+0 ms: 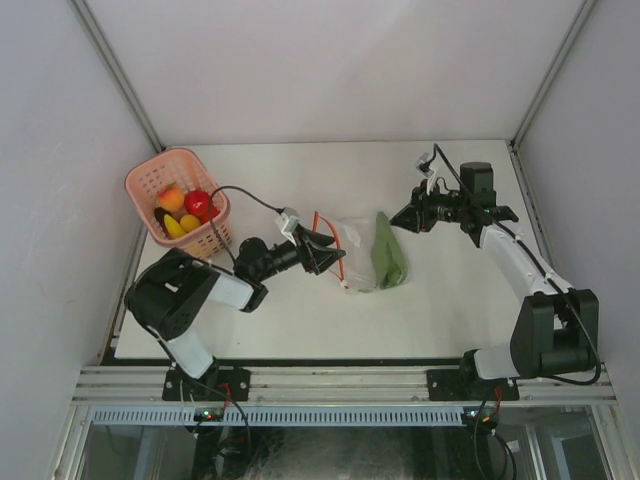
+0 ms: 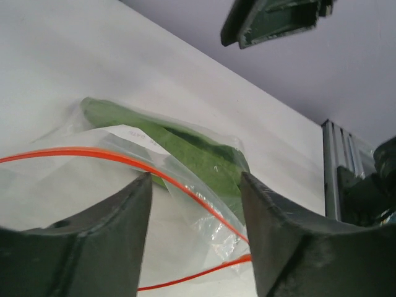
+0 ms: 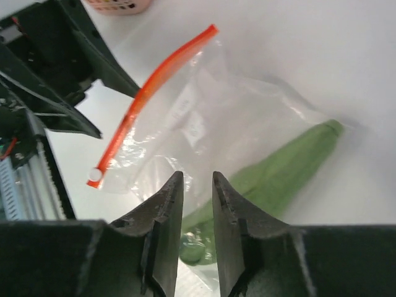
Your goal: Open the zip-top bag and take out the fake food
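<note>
The clear bag (image 1: pixel 355 240) with a red zip strip (image 3: pixel 148 86) lies mid-table, holding a long green fake food (image 1: pixel 388 255), which shows through the plastic in both wrist views. My left gripper (image 1: pixel 330 255) is over the bag's zip end, its fingers part open; in the left wrist view the red strip runs between and behind them. My right gripper (image 1: pixel 398 222) is above and to the right of the bag, fingertips close together in the right wrist view with a narrow gap, nothing visibly held.
A pink basket (image 1: pixel 145 180) with several pieces of fake fruit stands at the back left. The back and front right of the white table (image 1: pixel 460 290) are clear.
</note>
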